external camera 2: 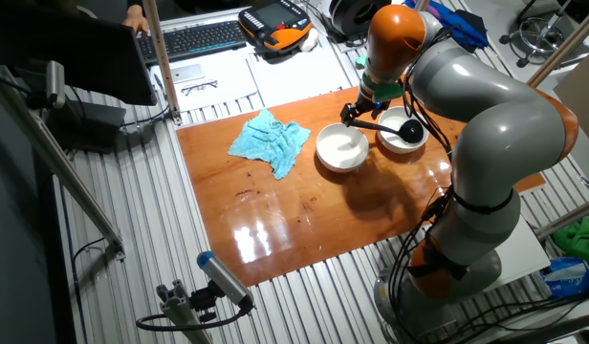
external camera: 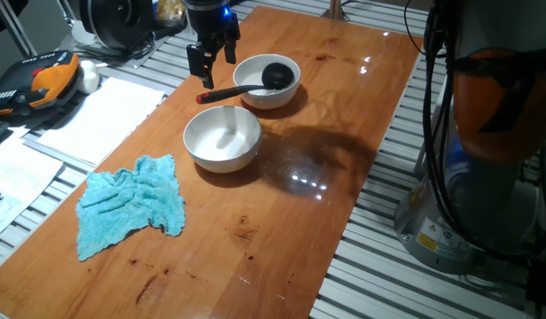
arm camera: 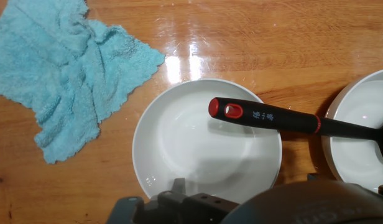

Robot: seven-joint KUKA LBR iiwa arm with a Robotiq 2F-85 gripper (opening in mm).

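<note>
Two white bowls stand on the wooden table. The nearer bowl (external camera: 222, 151) in exterior view 1 looks empty. A black ladle (external camera: 276, 76) rests with its head in the farther bowl (external camera: 271, 104). Its red-tipped handle (arm camera: 272, 117) leans over that bowl's rim and reaches out above part of the empty bowl in the wrist view. My gripper (external camera: 219, 73) hangs above the table beside the handle, with a gap between its two fingers and nothing visible in it. Along the bottom of the wrist view only parts of the gripper show.
A crumpled turquoise cloth (external camera 2: 270, 143) lies on the table beside the empty bowl. Papers (external camera: 103, 121) and an orange-black device (external camera: 34, 86) lie off the table's edge. The table's front part is bare.
</note>
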